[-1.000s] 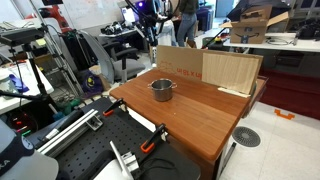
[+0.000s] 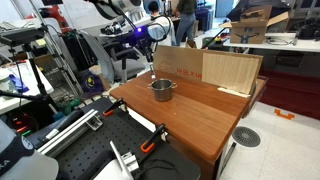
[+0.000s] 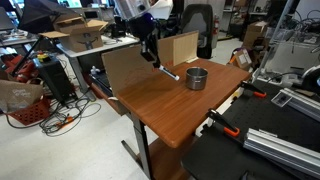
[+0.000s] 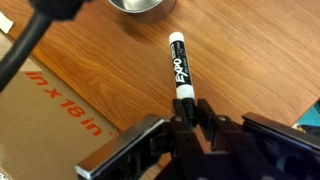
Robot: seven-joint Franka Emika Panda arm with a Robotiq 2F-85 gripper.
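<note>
A white Expo marker (image 4: 181,68) with a black label sticks out from my gripper, its far end free. The fingers are shut on its near end. In exterior view 2 the marker (image 3: 169,73) slants down from the gripper (image 3: 157,65) towards a metal pot (image 3: 197,78), apart from it and above the table. Exterior view 1 shows the gripper (image 2: 151,62) behind and above the pot (image 2: 162,91). Only part of the pot's rim and inside (image 4: 146,10) shows at the top of the wrist view.
Upright cardboard panels (image 2: 205,67) stand along the table's back edge; printed cardboard (image 4: 50,125) fills the wrist view's lower left. A small pale flat piece (image 2: 234,92) lies at the table's far right. Much of the wooden table (image 2: 205,115) right of the pot is bare.
My arm and gripper have come down from higher up, bringing the marker nearer the table and the pot. The pot has stayed in place.
</note>
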